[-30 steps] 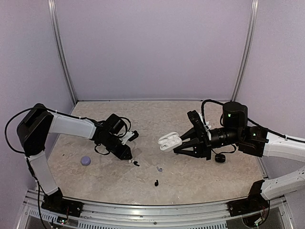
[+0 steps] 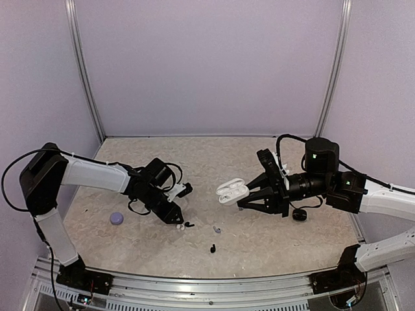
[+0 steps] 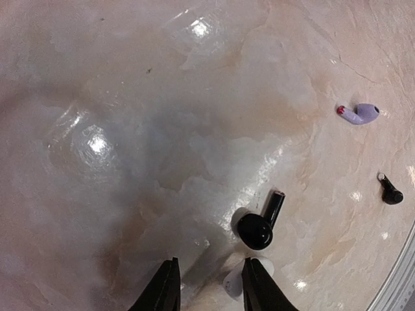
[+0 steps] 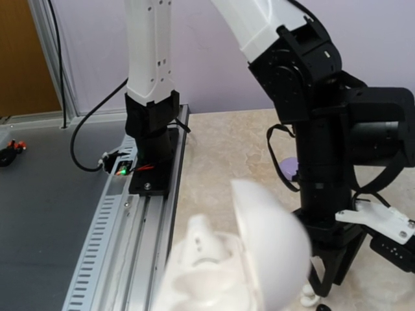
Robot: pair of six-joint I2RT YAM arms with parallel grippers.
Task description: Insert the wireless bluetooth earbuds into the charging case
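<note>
My left gripper is low over the table with its fingers apart. In the left wrist view, a white earbud (image 3: 233, 283) lies partly hidden behind the right-hand finger; whether they touch cannot be told. From above, that earbud (image 2: 181, 227) shows at the tips of the left gripper (image 2: 174, 221). On the right, my right gripper (image 2: 248, 195) is shut on the white charging case (image 2: 232, 192), held above the table with its lid raised. Inside the case (image 4: 214, 278), a white earbud-like piece (image 4: 202, 243) stands up in one slot; the nearer hollow looks empty.
Close beside the white earbud lies a black earbud (image 3: 255, 231). A purple earbud (image 3: 360, 114) and another black earbud (image 3: 391, 192) lie farther right. A round purple case (image 2: 116, 218) and a black case (image 2: 299, 214) sit at the sides. The table's back half is clear.
My left gripper has moved slightly right and toward the front edge. The white earbud and the black one beside it have shifted the same way. The right arm and case have barely moved.
</note>
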